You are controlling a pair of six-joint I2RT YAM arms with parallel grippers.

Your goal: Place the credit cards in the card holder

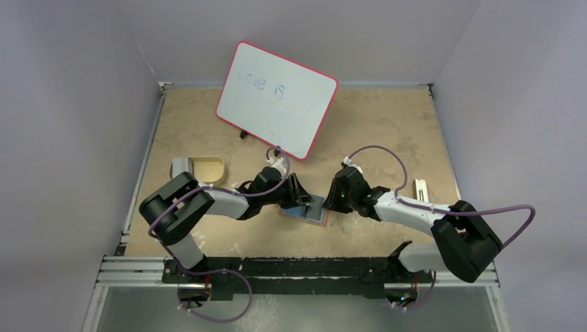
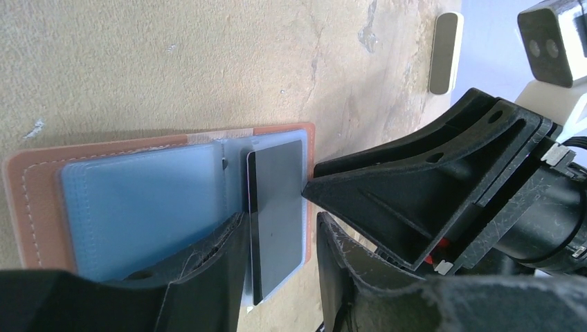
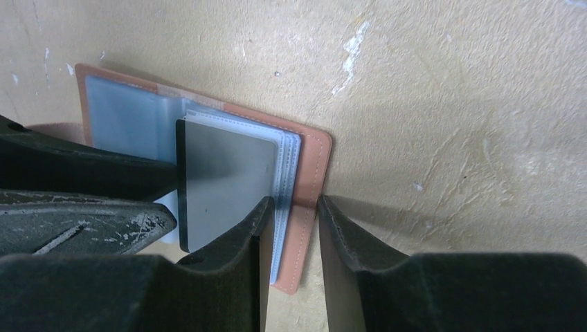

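Observation:
The card holder (image 1: 315, 209), brown-edged with blue pockets, lies unfolded on the table between my grippers. A dark grey card (image 2: 279, 200) with a black edge strip sits in its right-hand pocket (image 3: 285, 155). In the left wrist view my left gripper is open over that pocket, one finger close beside the card's black edge and the other past the holder's right side. My right gripper is open at the brown right border, which shows between its fingertips. Its dark fingers (image 2: 387, 194) reach the holder's right side in the left wrist view.
A whiteboard (image 1: 277, 97) stands at the back. On the left are a yellow tray (image 1: 216, 169) and a grey item (image 1: 181, 165). A small white object (image 1: 420, 190) lies at the far right. Bare table surrounds the holder in front and behind.

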